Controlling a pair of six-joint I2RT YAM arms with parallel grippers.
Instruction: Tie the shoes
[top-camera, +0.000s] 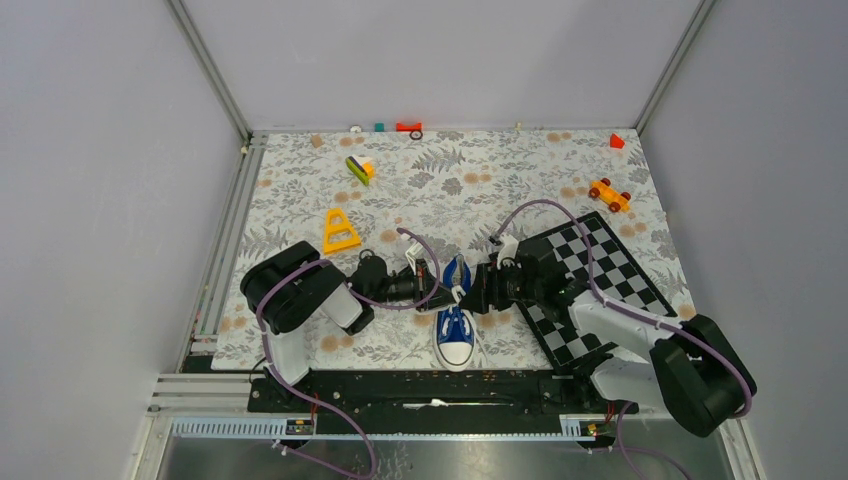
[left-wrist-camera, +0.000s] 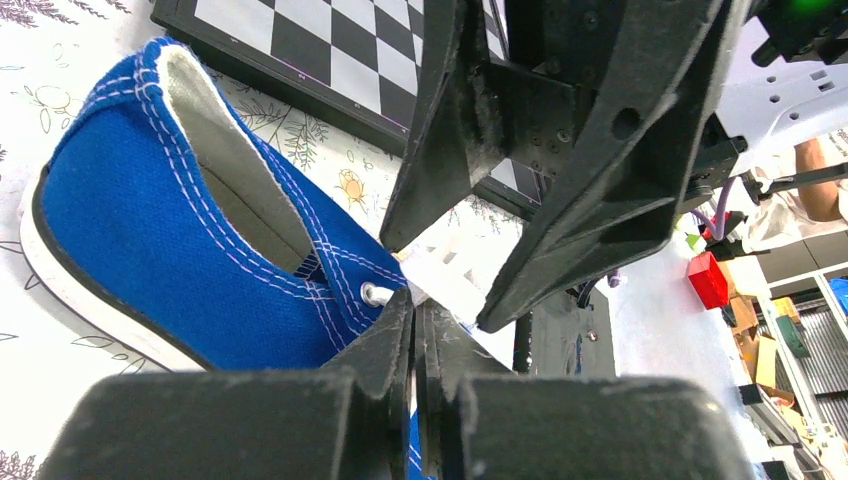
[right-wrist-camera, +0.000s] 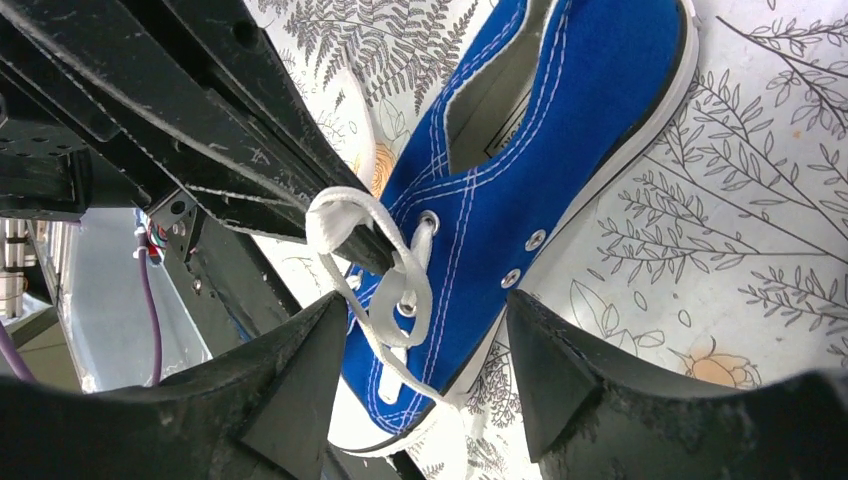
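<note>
A blue canvas shoe (top-camera: 455, 330) stands on the table, toe towards the front, with white lace threaded through its eyelets. My left gripper is shut just above the eyelets. In the right wrist view, a loop of white lace (right-wrist-camera: 421, 300) curls around the tips of the left gripper's fingers (right-wrist-camera: 340, 215); whether any lace is pinched between them cannot be made out. My right gripper is open, its fingers on either side of the loop and the shoe's lacing. The left wrist view shows lace (left-wrist-camera: 447, 282) passing between the right fingers.
A black-and-white checkered board (top-camera: 626, 278) lies under the right arm. Farther back are a yellow toy frame (top-camera: 340, 238) and an orange toy car (top-camera: 610, 194). Behind the shoe the patterned table is mostly clear.
</note>
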